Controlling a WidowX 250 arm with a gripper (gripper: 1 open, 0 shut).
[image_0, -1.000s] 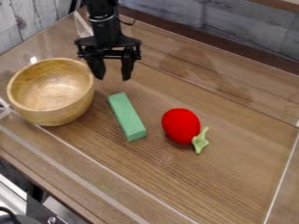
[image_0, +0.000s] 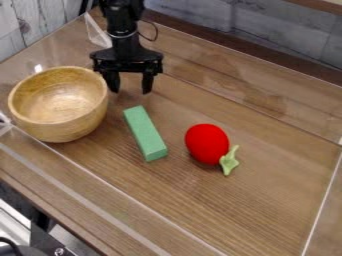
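Note:
The black gripper (image_0: 126, 62) is at the top of the camera view, behind the bowl and above the wooden table (image_0: 267, 210); its finger state is hard to tell at this size. A large wooden bowl (image_0: 54, 105) sits at the left. A green block (image_0: 144, 133) lies right of the bowl. A red round object with a light green leafy part, like a strawberry or tomato (image_0: 206, 142), lies further right.
The table's right side and near part are clear. A pale wall runs along the top left edge, and a darker edge crosses the top right.
The gripper has moved slightly down, toward the table, in the upper part of the view. The bowl, green block and red object are in the same places.

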